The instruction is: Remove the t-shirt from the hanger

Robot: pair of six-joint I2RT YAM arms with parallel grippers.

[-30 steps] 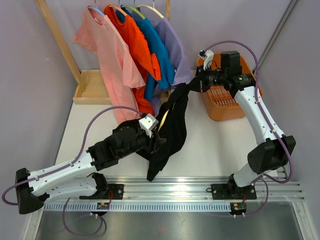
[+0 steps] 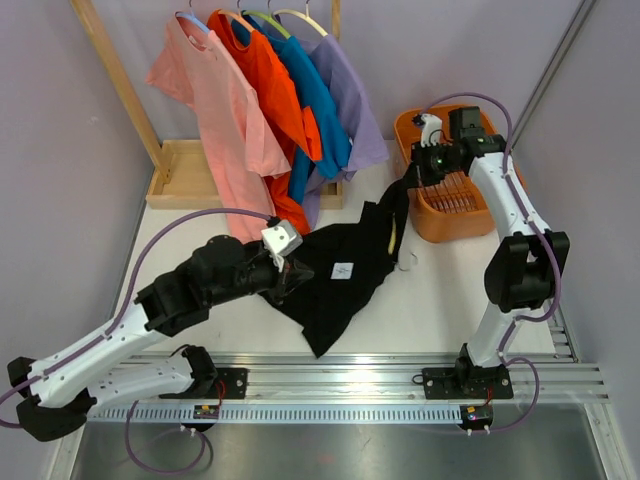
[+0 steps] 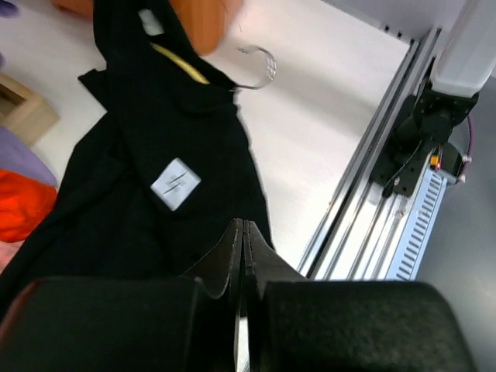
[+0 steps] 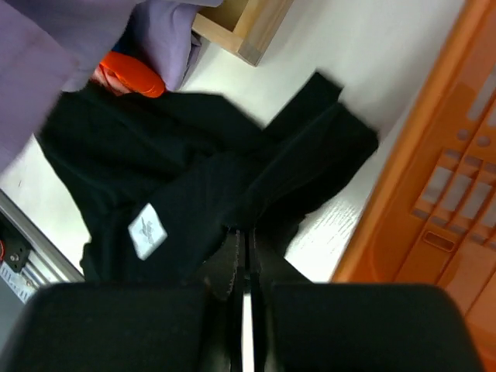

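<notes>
The black t shirt lies spread on the white table, a white label on it, one end raised to my right gripper. That gripper is shut on the cloth, which reaches the tips of its fingers in the right wrist view. A yellow hanger is partly visible among the shirt's folds, its metal hook sticking out past the edge; the rest is hidden. Over the shirt's left part, my left gripper is shut with nothing showing between its fingers, apart from the hanger.
An orange basket stands close by my right gripper. Pink, orange, blue and purple shirts hang from the rack at the back, above a wooden base. Bare table lies at the front right.
The hanger has shifted right and turned, away from my left gripper, which has moved back left. The fingers of my left gripper came together without catching the yellow hanger, and there is nothing between them. My right gripper has moved slightly right and lower in view with the cloth.
</notes>
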